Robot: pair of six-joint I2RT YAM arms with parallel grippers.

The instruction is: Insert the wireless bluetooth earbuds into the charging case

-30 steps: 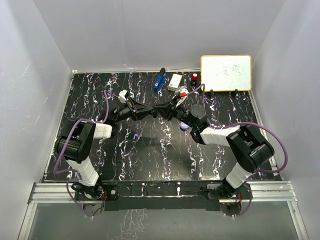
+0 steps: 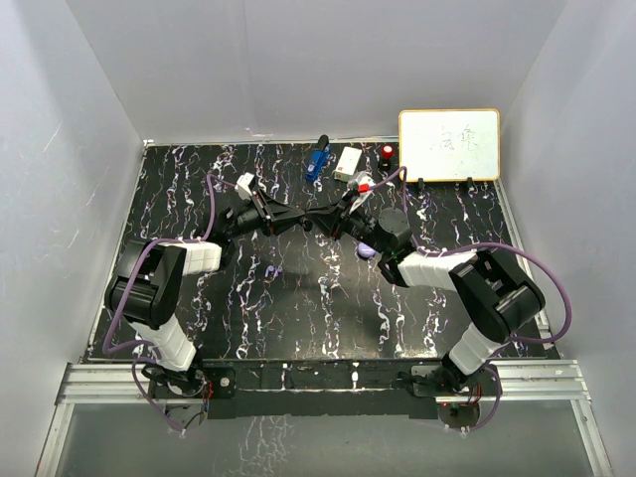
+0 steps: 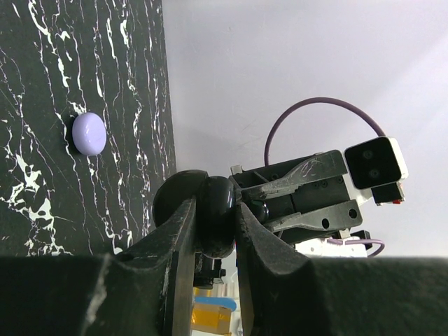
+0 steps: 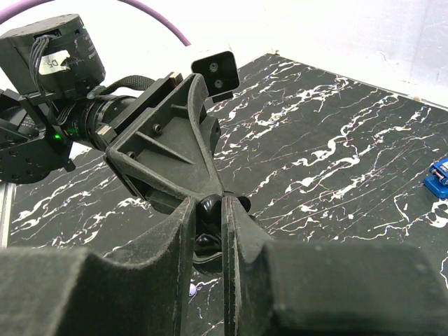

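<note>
My left gripper is shut on the glossy black charging case (image 3: 215, 203), held in the air above the table; its rounded lid (image 3: 171, 196) seems to stand open. From the other side my right gripper comes up close to the case, shut on a small glossy black earbud (image 4: 208, 207). In the right wrist view the case's lower edge (image 4: 210, 264) shows just beyond my right fingertips. Whether the earbud sits in its slot cannot be told. In the top view both grippers meet over mid-table, with the dark case (image 2: 307, 225) between them.
A purple oval object (image 3: 89, 133) lies on the black marbled table, and a small purple item (image 2: 273, 270) lies left of centre. At the back stand a blue item (image 2: 317, 164), a white box (image 2: 348, 162), a dark red-topped bottle (image 2: 386, 157) and a whiteboard (image 2: 449, 144). The front table is clear.
</note>
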